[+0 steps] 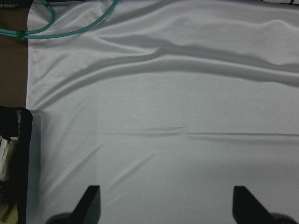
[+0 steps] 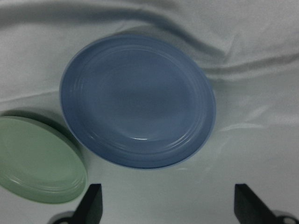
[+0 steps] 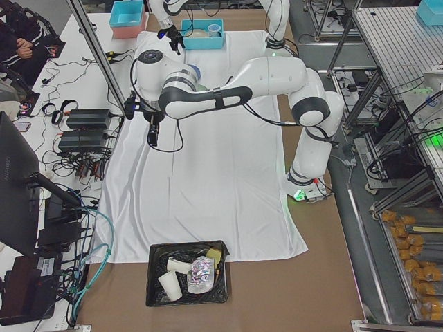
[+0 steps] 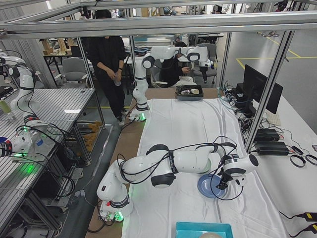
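A blue plate (image 2: 138, 100) lies on the white cloth (image 2: 252, 149), with a green plate (image 2: 39, 158) beside it at lower left in the right wrist view. My right gripper is over the cloth just off the plates, its fingers wide apart and empty. My left gripper is open over bare cloth, a black bin (image 1: 18, 163) at the left edge of its view. In the camera left view the bin holds white cups, a foil packet and a yellow item.
A light blue tray (image 4: 203, 225) sits at one end of the cloth. A monitor (image 3: 17, 190), cables and equipment line the side table. Aluminium frame posts stand along the workspace. The middle of the cloth is clear.
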